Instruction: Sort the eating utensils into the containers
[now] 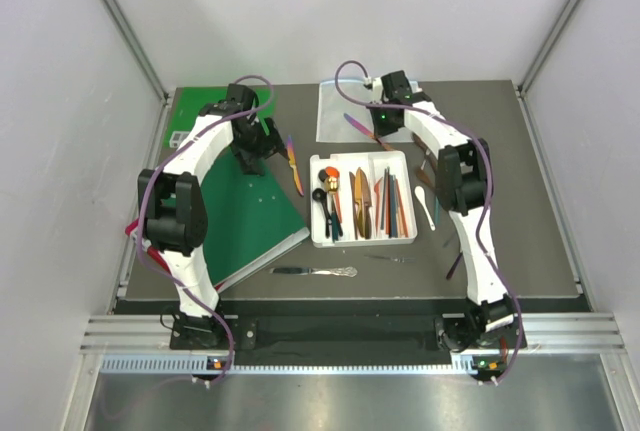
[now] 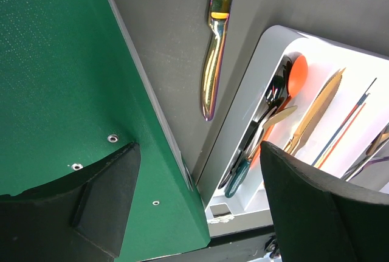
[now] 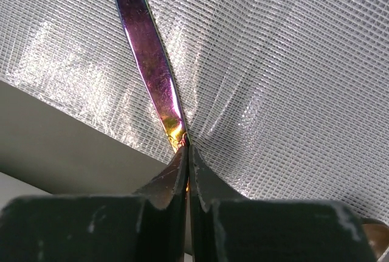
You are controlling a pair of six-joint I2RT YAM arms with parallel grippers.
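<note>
A white divided tray [image 1: 362, 157] holds spoons, knives and slim sticks in separate sections. On the white mesh mat [image 3: 267, 79] lies a shiny purple knife [image 3: 152, 58], also visible as a thin knife [image 1: 355, 124] in the top view. My right gripper is shut with its tips at the knife's gold neck; nothing shows held between them, and the fingers hide the handle beyond. My left gripper is open and empty above the green board's edge. A golden rainbow knife [image 2: 213, 70] lies between that board and the tray.
The green board [image 1: 245, 216] fills the left side. In front of the tray lie an ornate-handled knife [image 1: 313, 271] and a small thin utensil [image 1: 389, 259]. A white spoon [image 1: 424, 206] and several other utensils lie right of the tray. The table's far right is clear.
</note>
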